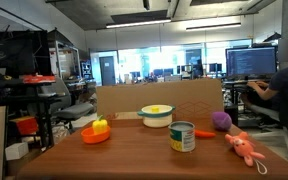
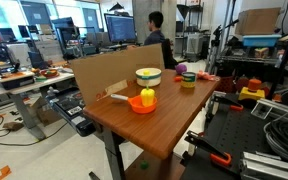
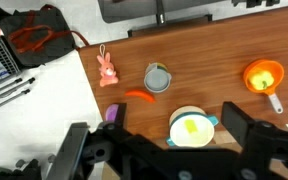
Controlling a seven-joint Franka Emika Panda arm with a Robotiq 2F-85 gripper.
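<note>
High over the table, my gripper stands open with nothing between its fingers, which frame the bottom of the wrist view. Below it is a white pot (image 3: 192, 138) with teal handles and something yellow inside. A grey can (image 3: 157, 77) with a green rim in the exterior view stands near the middle. Beside the can lies an orange-red carrot-like piece (image 3: 141, 96). A pink rabbit toy (image 3: 107, 70) rests farther left. A purple round object (image 3: 111, 112) is partly hidden by a finger. An orange pan (image 3: 264, 75) with a pale handle holds a yellow item.
A brown cardboard panel (image 1: 121, 98) stands along the back of the table (image 1: 124, 160). In the second exterior view, a black cart (image 2: 246, 130) with tools and cables is beside the table. A person (image 1: 287, 88) sits behind at a monitor. Bare tabletop separates the can from the pan.
</note>
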